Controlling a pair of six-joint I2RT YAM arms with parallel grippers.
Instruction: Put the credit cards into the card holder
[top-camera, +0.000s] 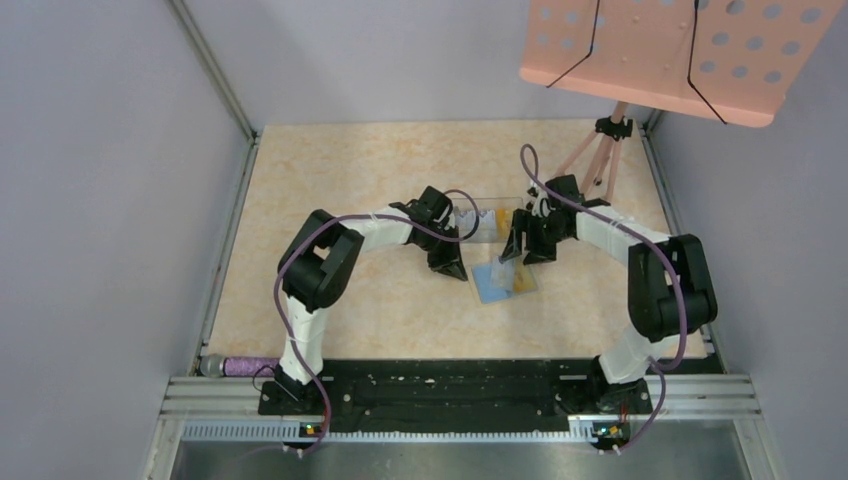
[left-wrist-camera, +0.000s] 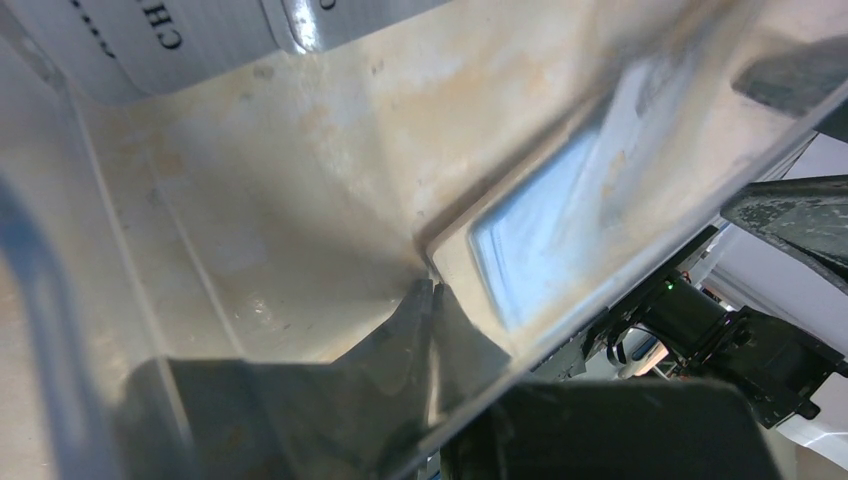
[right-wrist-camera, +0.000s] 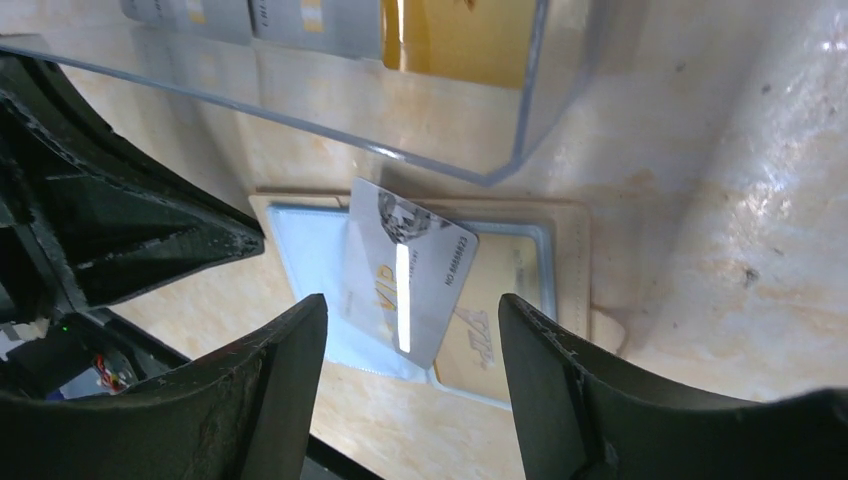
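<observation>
A silver VIP card (right-wrist-camera: 405, 275) lies on a beige card holder (right-wrist-camera: 570, 270) with a blue lining (right-wrist-camera: 300, 250) and a gold card (right-wrist-camera: 485, 350) in it. Behind it stands a clear box (top-camera: 480, 202) with white and gold cards (right-wrist-camera: 455, 30). My right gripper hovers over the silver card, fingers apart with nothing held between them. My left gripper is shut at the box, beside the holder's left, nothing visible between its fingertips.
A pink perforated board (top-camera: 660, 60) on a tripod occupies the back right. A purple roll (top-camera: 250, 366) lies at the front left. The table's left and back areas are otherwise clear.
</observation>
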